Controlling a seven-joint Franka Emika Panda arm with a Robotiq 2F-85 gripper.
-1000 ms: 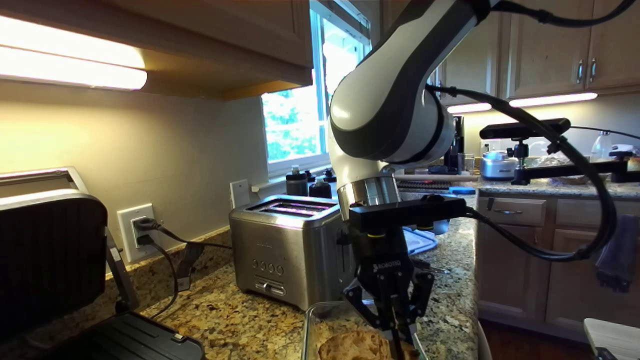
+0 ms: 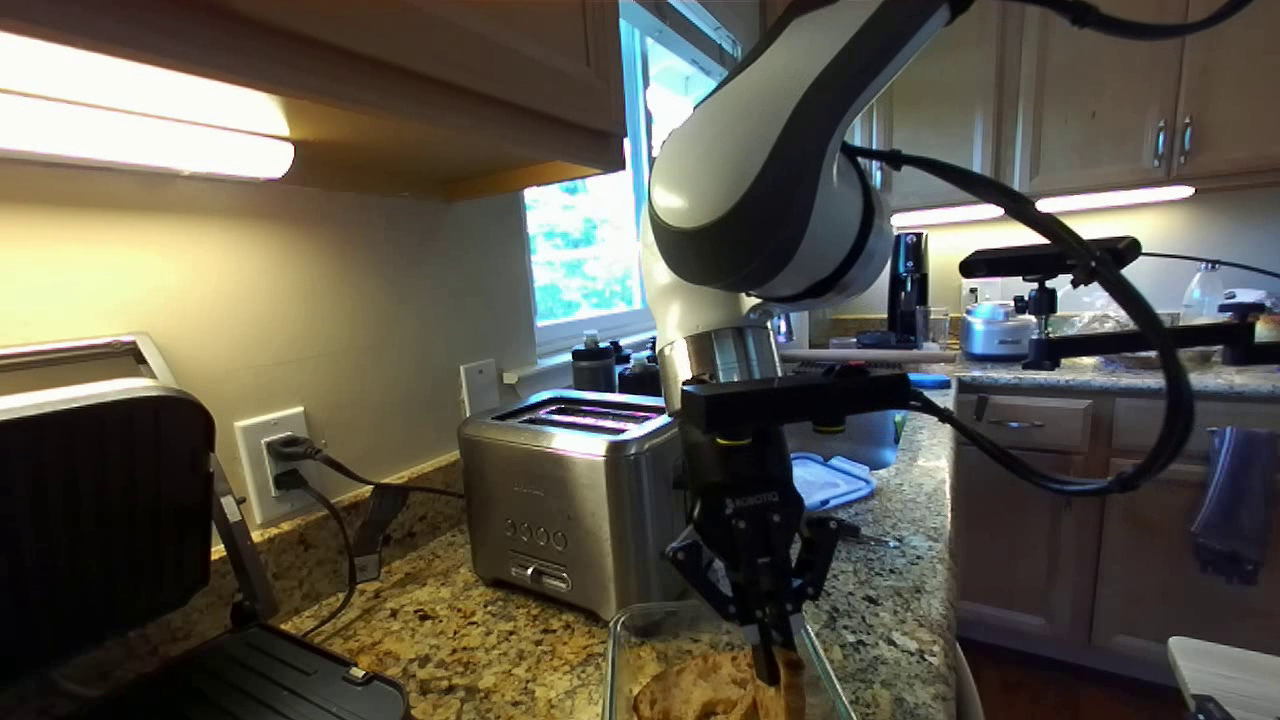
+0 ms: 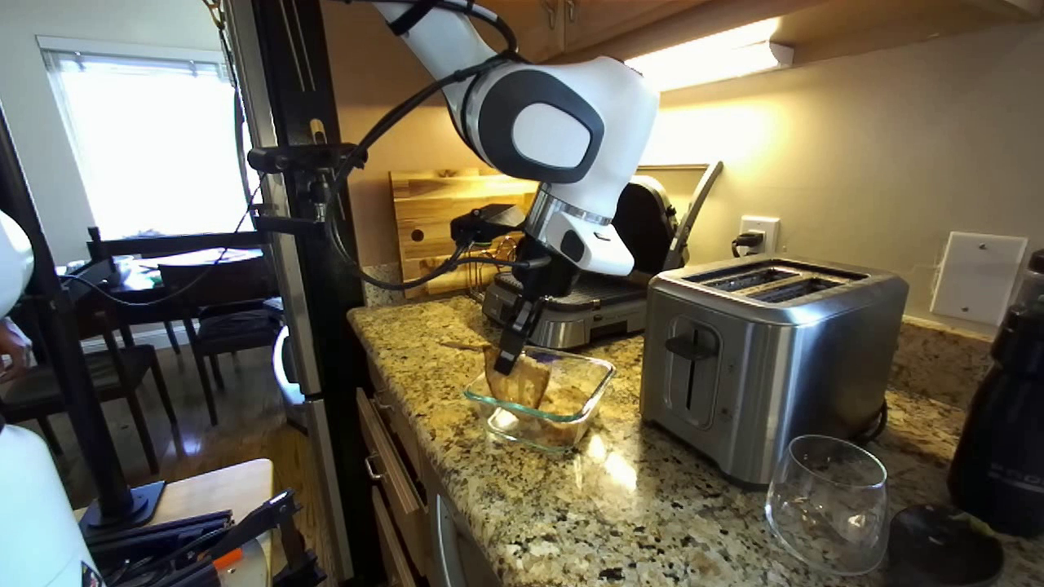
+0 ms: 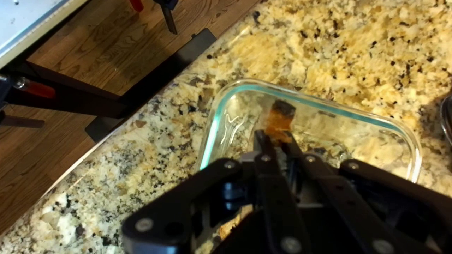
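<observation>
My gripper (image 3: pixel 506 360) points down into a clear glass container (image 3: pixel 602 386) on the granite counter. It is shut on a brown slice of bread (image 3: pixel 528 382), which stands tilted at the container's near left side, its upper part above the rim. In the wrist view the fingertips (image 4: pixel 265 139) meet at a dark-crusted brown edge of the slice (image 4: pixel 280 120). More bread (image 2: pixel 702 690) lies low in the container in exterior view 1; whether it is a separate slice I cannot tell.
A steel toaster (image 3: pixel 773 362) stands beside the container. An open black grill press (image 2: pixel 108 516) is on the container's other side. An empty glass (image 3: pixel 827 509) and a dark grinder (image 3: pixel 1008 411) sit farther along. The counter edge (image 3: pixel 431 465) runs close to the container.
In exterior view 1 my gripper has risen and shifted slightly left. Its fingertips, lower in the container before, now show higher, with the bread's edge beside them.
</observation>
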